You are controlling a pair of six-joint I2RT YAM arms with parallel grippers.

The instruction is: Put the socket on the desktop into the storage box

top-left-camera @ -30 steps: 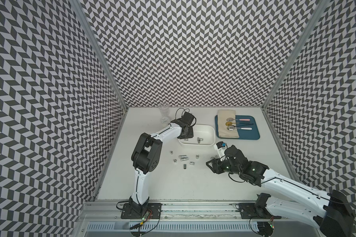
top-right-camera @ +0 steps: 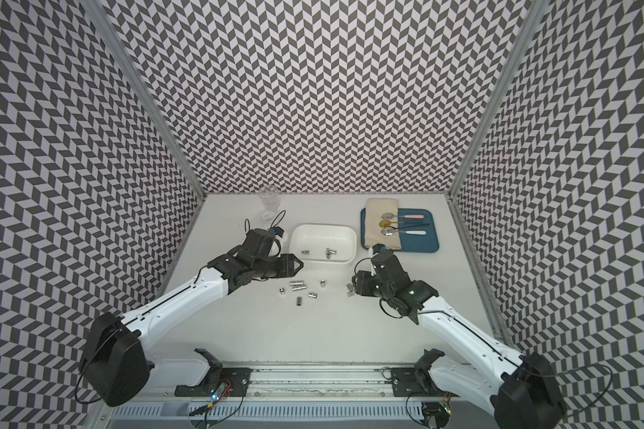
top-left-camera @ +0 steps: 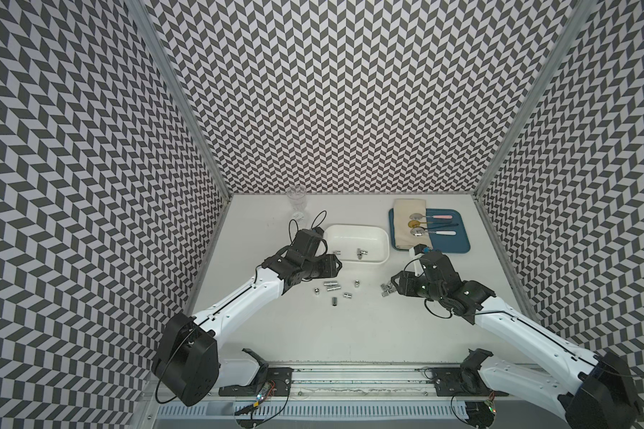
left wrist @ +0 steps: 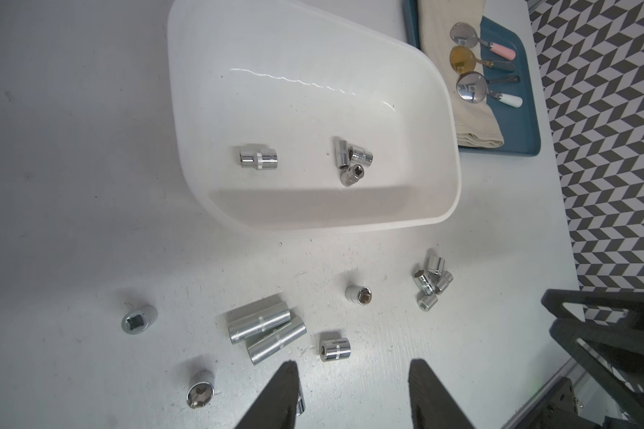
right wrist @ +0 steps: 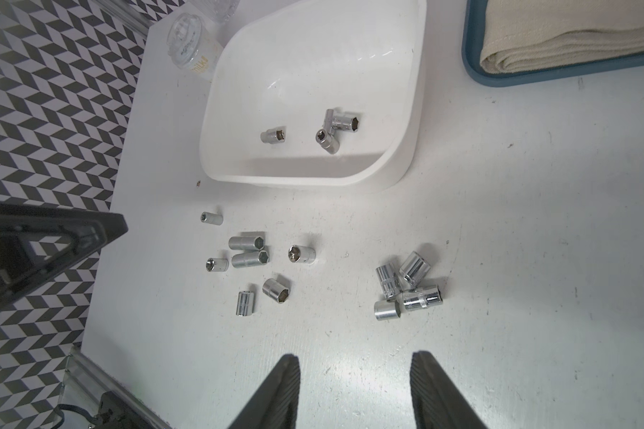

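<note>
The white storage box point(left wrist: 307, 214) has several silver sockets inside, one socket point(left wrist: 259, 158) lying apart from a small cluster point(left wrist: 352, 158). On the desktop in front of it, more sockets are scattered: two long ones point(right wrist: 249, 250) side by side, single ones, and a tight group point(right wrist: 409, 287) to the right. My left gripper stands open above the desk near the box's front left, nothing between its fingers. Also open and empty, my right gripper hovers above the desk, close to the right-hand group.
A blue tray point(top-left-camera: 454, 246) with a folded beige cloth point(top-left-camera: 408, 239) and several spoons lies at the back right. Behind the box's left side stands a clear plastic cup point(right wrist: 186, 43). The front of the desk point(top-left-camera: 350, 336) is bare.
My left gripper has come back from over the box toward the front left. The right gripper has shifted slightly to the right and back, away from the desk's middle.
</note>
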